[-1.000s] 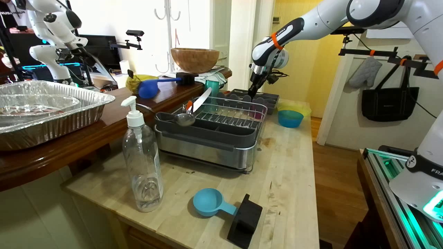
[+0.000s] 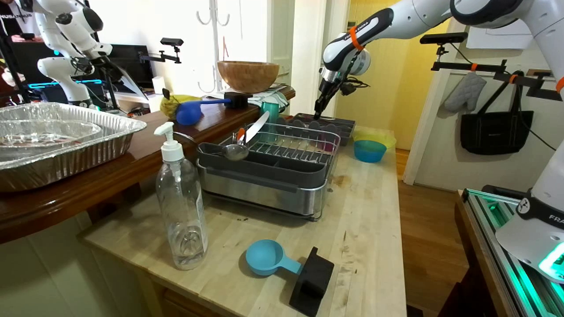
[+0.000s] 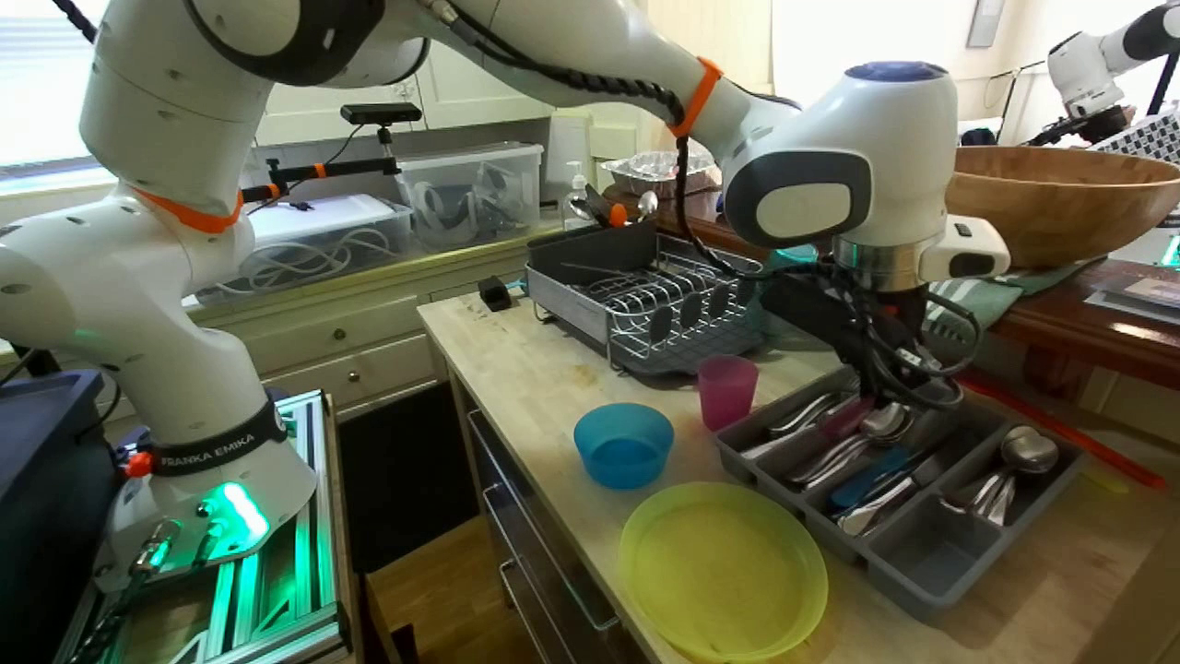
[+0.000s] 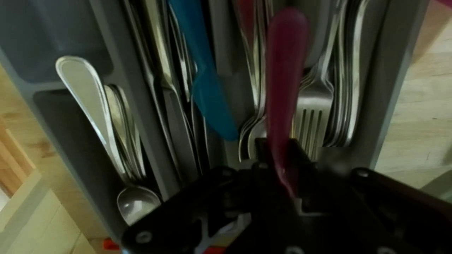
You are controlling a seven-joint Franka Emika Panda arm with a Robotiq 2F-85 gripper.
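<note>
Between the fingers of my gripper is a pink utensil [image 4: 288,55], its handle pointing away over the cutlery; the fingers are shut on it. Which kind of utensil it is, I cannot tell, as its other end is hidden among the dark fingers. Below it lies the grey cutlery tray [image 3: 940,581], with forks [image 4: 313,110], a blue plastic knife [image 4: 207,80] beside metal knives, and spoons [image 4: 137,203] in a separate compartment. In exterior view 1 the gripper [image 2: 317,115] is low over the tray, behind the dish rack.
Near the tray stand a pink cup [image 3: 727,389], a blue bowl [image 3: 622,444] and a yellow plate [image 3: 725,575]. The dish rack [image 2: 259,182] fills the counter's middle. A soap bottle [image 2: 182,211] and blue scoop [image 2: 265,257] occupy the near end. Bare counter runs along the rack's right side.
The arm's wrist and gripper have shifted slightly in exterior view 1, with the gripper a little further left. The rack, bottle and scoop are where they were.
</note>
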